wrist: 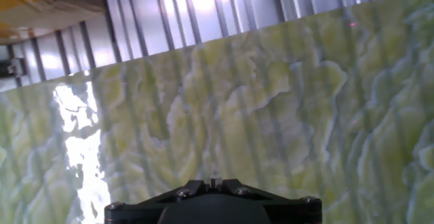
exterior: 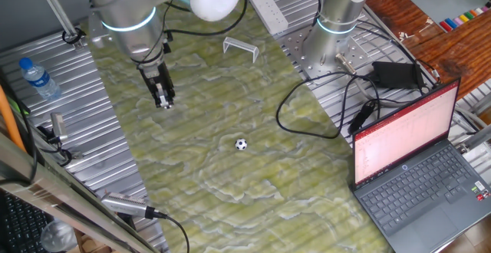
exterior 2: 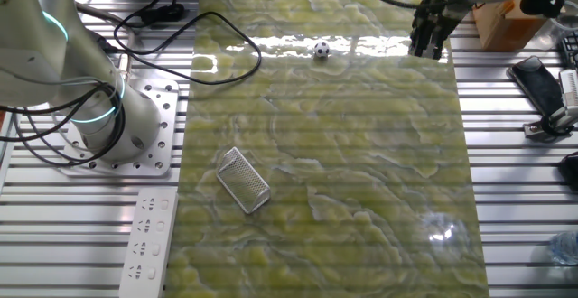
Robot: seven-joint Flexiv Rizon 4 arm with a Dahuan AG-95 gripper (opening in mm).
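Observation:
A small black-and-white toy football (exterior: 242, 144) rests on the green marbled mat (exterior: 207, 184); exterior view 2 has the same ball (exterior 2: 321, 51) near a bright reflection. Closer to the robot's base stands a small white goal-like frame (exterior: 241, 45), whose mesh (exterior 2: 243, 181) shows in exterior view 2. My gripper (exterior: 164, 104) hangs over the mat's left part, well apart from both ball and frame. In the wrist view the gripper's fingertips (wrist: 197, 185) meet at the bottom edge, with nothing visible held. Neither ball nor frame appears there.
An open laptop (exterior: 414, 169) stands at the right, with a looping black cable (exterior: 280, 115) reaching onto the mat. A power strip (exterior: 267, 10) lies beside the base. A water bottle (exterior: 40, 79) stands left of the mat. The mat's middle is largely clear.

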